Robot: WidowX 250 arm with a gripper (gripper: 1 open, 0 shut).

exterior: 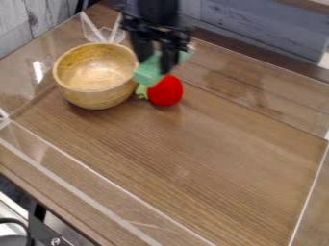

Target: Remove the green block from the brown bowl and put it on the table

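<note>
The green block [157, 65] is up in the air, just right of the bowl and above the red ball. My gripper [160, 50] is shut on it, its dark body blurred by motion at the top of the view. The brown bowl [80, 94] stands at the upper left of the table, and no block shows inside it. The gripper's fingertips are too blurred to make out clearly.
A red ball [164, 90] with a green part at its left sits close to the bowl's right side, below the held block. The wooden table [193, 173] is bare across the front and right. A wall stands along the back.
</note>
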